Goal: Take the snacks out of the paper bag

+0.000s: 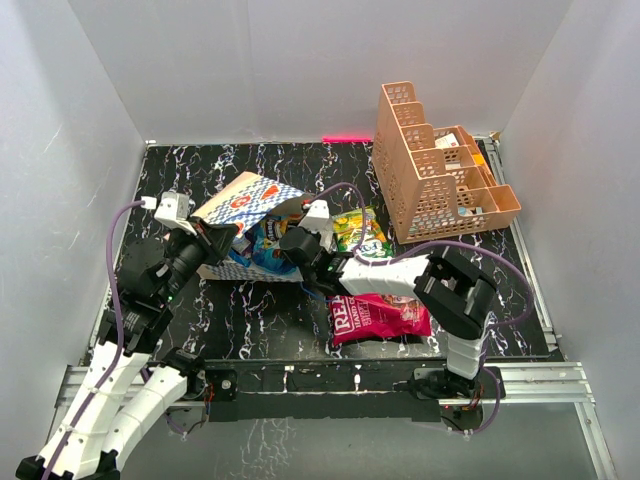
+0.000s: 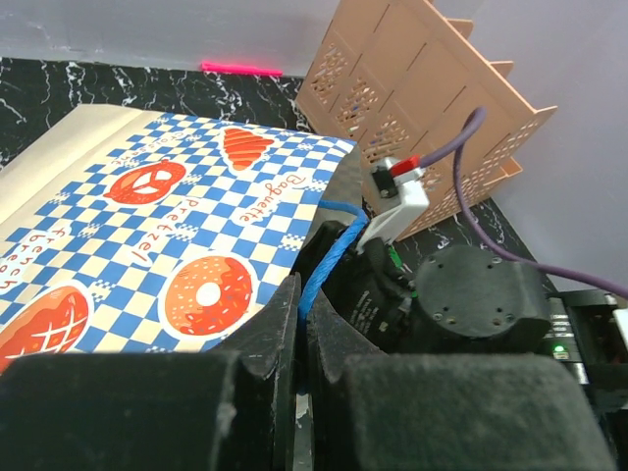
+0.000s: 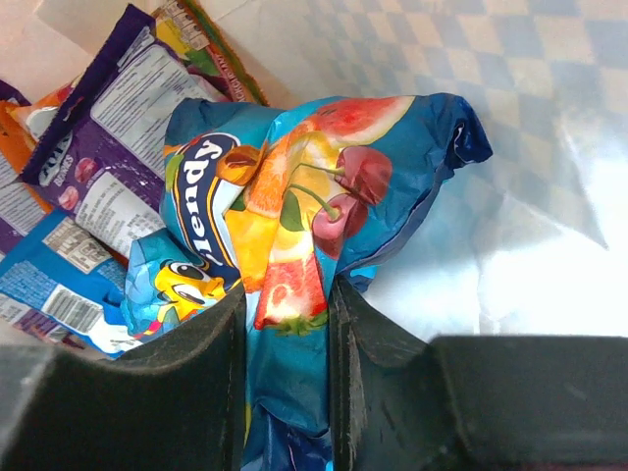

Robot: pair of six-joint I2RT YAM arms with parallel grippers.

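The paper bag (image 1: pixel 240 205), with its blue-white checked print, lies on its side at left centre, mouth facing right. A blue cord handle (image 2: pixel 329 260) runs into the fingertips of my left gripper, which is shut on it. At the bag's mouth, my right gripper is shut on a blue snack packet (image 3: pixel 304 196) with fruit pictures. Behind that packet, a purple packet (image 3: pixel 123 123) and a light blue packet (image 3: pixel 69 275) lie inside the bag. On the table to the right rest a green-yellow packet (image 1: pixel 362 232) and a red packet (image 1: pixel 375 318).
A tan stepped basket (image 1: pixel 430 205) stands at the back right. Near the back wall lies a pink strip (image 1: pixel 347 138). Bare black marbled tabletop (image 1: pixel 265 325) shows in front of the bag.
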